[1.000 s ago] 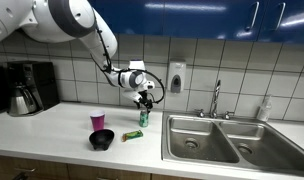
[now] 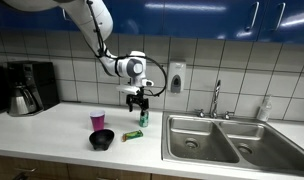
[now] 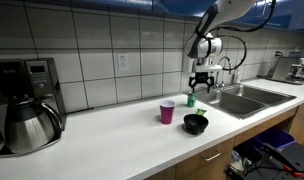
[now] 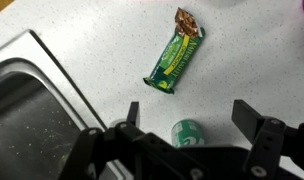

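Note:
My gripper is open and points down, with nothing between its fingers. A green can-like item (image 4: 187,134) stands upright below and between the fingers in the wrist view, apart from them as far as I can tell; in the first exterior view the green item (image 2: 144,118) is just under the gripper (image 2: 135,103). A green wrapped bar (image 4: 176,55) lies flat on the counter nearer the front. The pink cup (image 2: 97,121) and black bowl (image 2: 101,139) stand to the left.
A double steel sink (image 2: 227,138) with a faucet (image 2: 214,100) takes up the right side. A coffee maker (image 3: 34,105) stands at the far left end, with clear white counter (image 3: 112,140) between. Tiled wall behind has a soap dispenser (image 2: 176,78).
The arm has shifted slightly, its gripper showing a little left of and higher than before over the counter. The cup, bowl, bar and green item have stayed put.

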